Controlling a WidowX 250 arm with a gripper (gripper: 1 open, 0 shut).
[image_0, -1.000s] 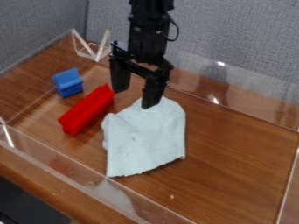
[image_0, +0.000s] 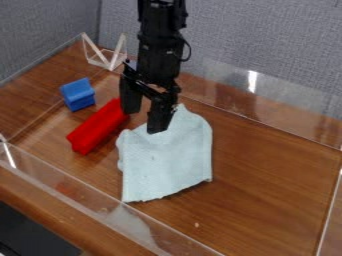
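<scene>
My black gripper (image_0: 144, 108) hangs open over the upper left part of a pale cloth (image_0: 167, 165), just right of a red bar-shaped block (image_0: 96, 130). The cloth lies spread with uneven edges on the wooden table. I cannot tell whether my fingertips touch it. A blue block (image_0: 78, 93) lies at the upper left.
The wooden table (image_0: 261, 180) is clear across the right side. Clear panels run along its back and near-left edges, and a small white object sits at the far left back.
My gripper has shifted slightly left, toward the red block, and turned a little. The cloth and blocks look unmoved.
</scene>
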